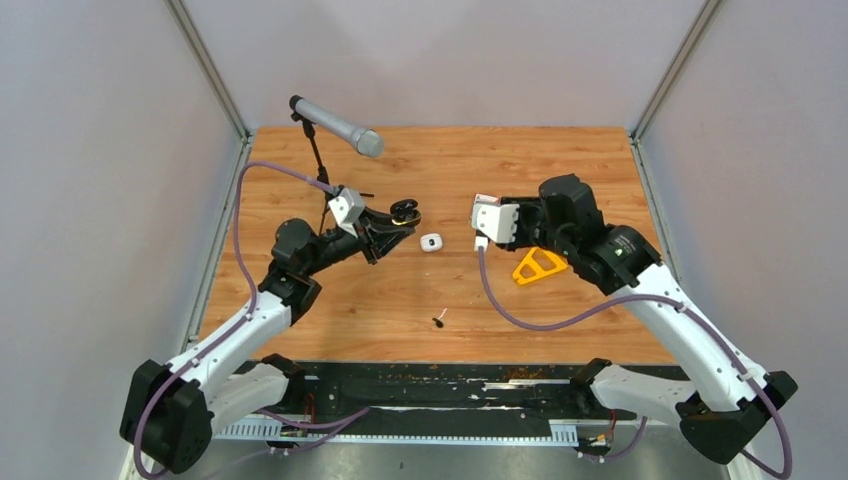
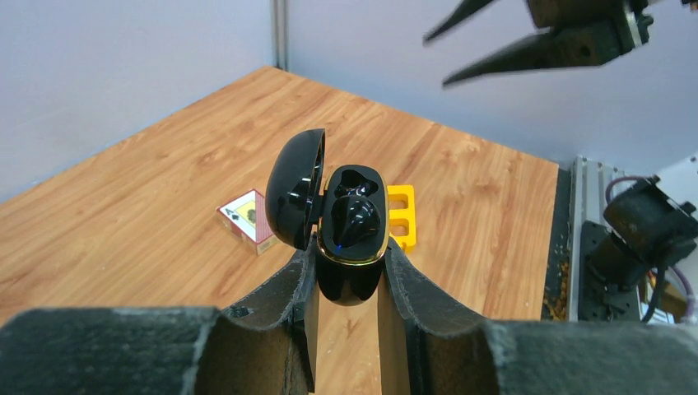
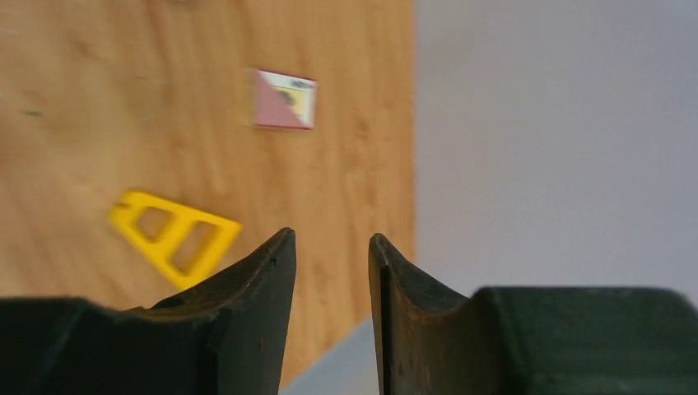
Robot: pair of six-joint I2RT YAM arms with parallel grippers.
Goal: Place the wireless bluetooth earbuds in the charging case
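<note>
A round black charging case with a gold rim, its lid standing up, is clamped between the fingertips of my left gripper. Inside the case a glossy black earbud shows in the lower part; whether the upper hollow is filled I cannot tell. From above, the case hangs over the left-middle of the table. My right gripper is open, with nothing between its fingers, and is apart from the case on the right. On the table lies a small black piece, too small to identify.
A playing-card box and a yellow triangular bracket lie to the right. A white cube-like piece sits near the left gripper. A microphone on a stand rises at back left. Much of the table is bare.
</note>
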